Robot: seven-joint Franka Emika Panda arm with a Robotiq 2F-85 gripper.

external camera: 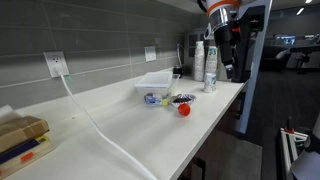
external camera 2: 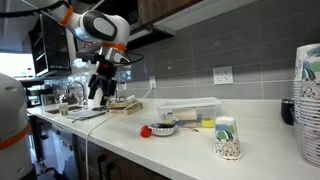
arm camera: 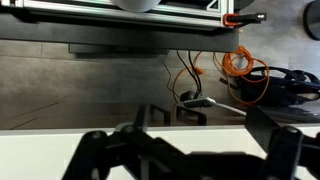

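Observation:
My gripper is open over the floor beyond the counter's edge, its two dark fingers set wide apart and nothing between them. In the first exterior view the gripper [external camera: 229,72] hangs at the upper right, well above the counter and away from the objects. A red round object [external camera: 184,111] lies on the white counter, beside a dark patterned bowl [external camera: 182,99]. The second exterior view shows this red object [external camera 2: 146,131] to the left of the bowl [external camera 2: 160,129]. One patterned cup [external camera 2: 227,138] stands apart on the right.
A whitish translucent bin [external camera 2: 186,110] sits by the back wall, with small items before it. Tall stacked cups [external camera 2: 308,100] rise at the right edge. Wooden and brown items [external camera: 20,135] occupy the opposite end. A white cable [external camera: 100,130] crosses the otherwise clear middle counter.

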